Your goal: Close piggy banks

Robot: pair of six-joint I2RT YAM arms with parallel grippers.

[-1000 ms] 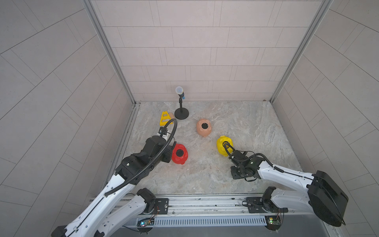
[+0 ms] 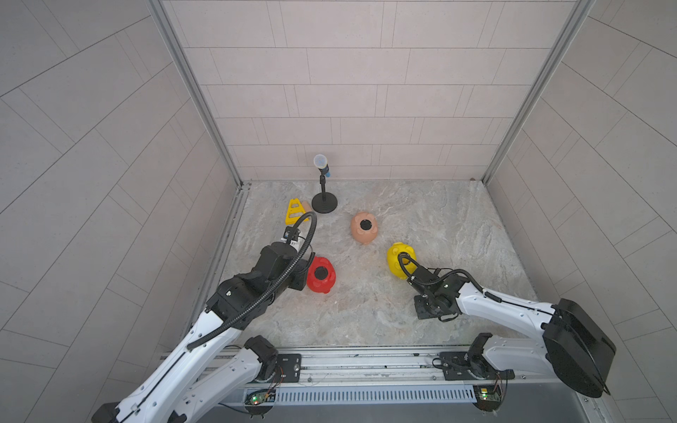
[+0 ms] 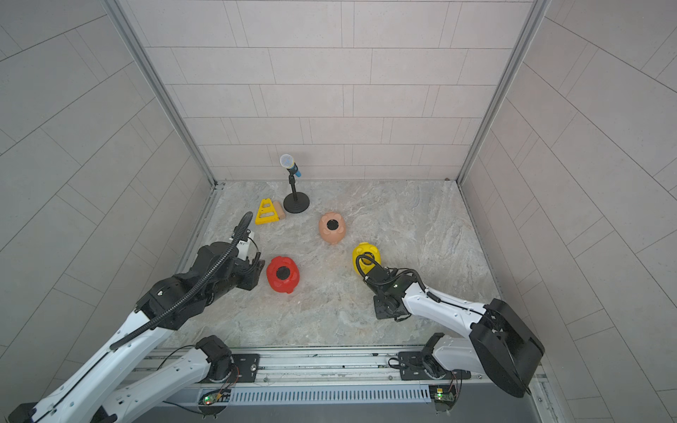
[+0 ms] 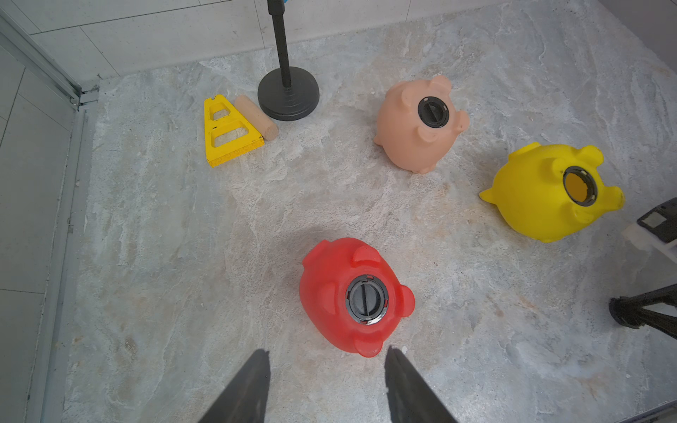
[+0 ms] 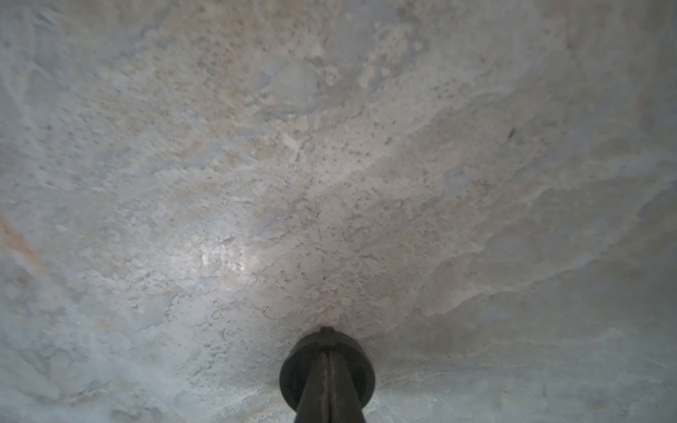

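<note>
In the left wrist view, the red piggy bank and pink piggy bank each have a black cap in the round opening. The yellow piggy bank shows an open hole with a black ring around it. My left gripper is open, empty, its blurred fingertips on either side just nearer than the red bank. In the right wrist view, a loose round black cap surrounds the closed fingertips of my right gripper, which appears shut on its middle ridge. That gripper is just in front of the yellow bank.
At the back left, a yellow triangular frame lies against a wooden cylinder. Beside them stands a black-based stand. Bare stone tabletop separates the two arms.
My right arm has shifted slightly; its elbow sits a little further left and higher in the top left view. The left arm and the banks look unmoved.
</note>
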